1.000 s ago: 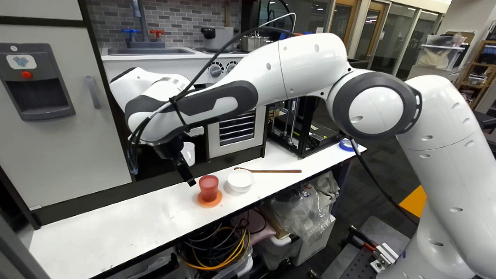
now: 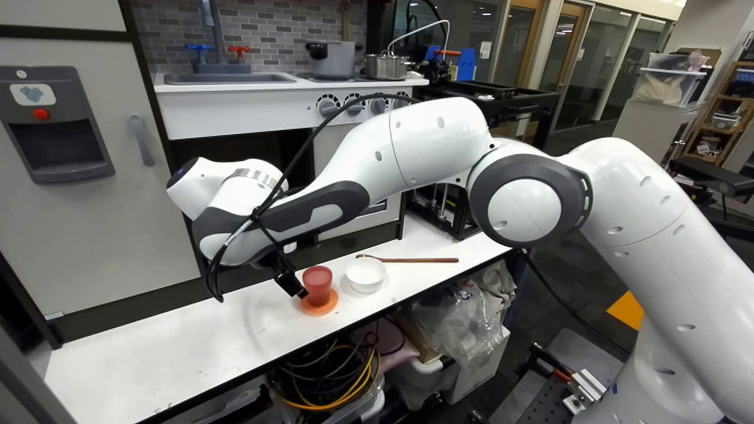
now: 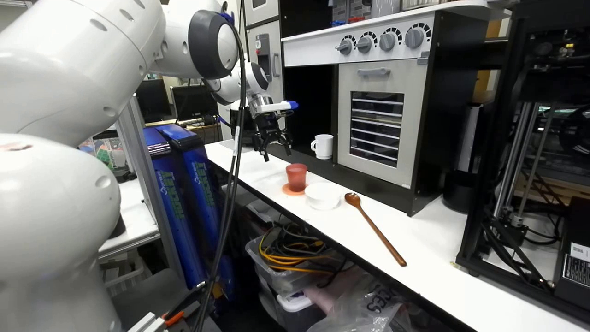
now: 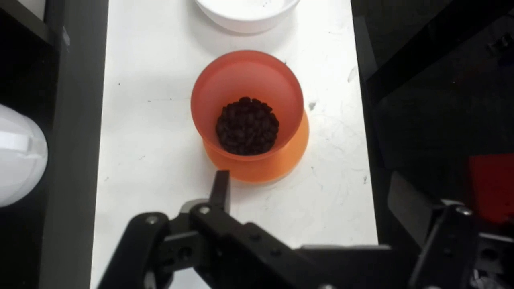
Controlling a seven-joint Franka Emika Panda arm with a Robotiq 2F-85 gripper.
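Observation:
A red cup (image 4: 248, 65) stands upright on an orange coaster (image 4: 262, 173); dark beans (image 4: 247, 126) lie in its bottom. Beside it is a white bowl (image 3: 323, 196), empty as far as I can see. My gripper (image 3: 277, 154) is open above the table, on the cup's side away from the bowl. Its fingers (image 4: 220, 190) stand wide apart in the wrist view, with nothing held between them. One fingertip appears just short of the coaster's edge; the other lies out past the table's front edge in that view.
A brown wooden spoon (image 3: 376, 231) rests beyond the bowl. On the dark ledge at the back stands a white mug (image 3: 323, 146), near the toy oven (image 3: 376, 127). A black-framed machine (image 3: 498, 166) borders the table's far end. Bare white tabletop (image 2: 177, 346) stretches away from the cup.
The arm has come down, and my gripper is lower and closer to the cup. In exterior view 1 the mug is now hidden behind the arm. Cup, bowl and spoon have not moved.

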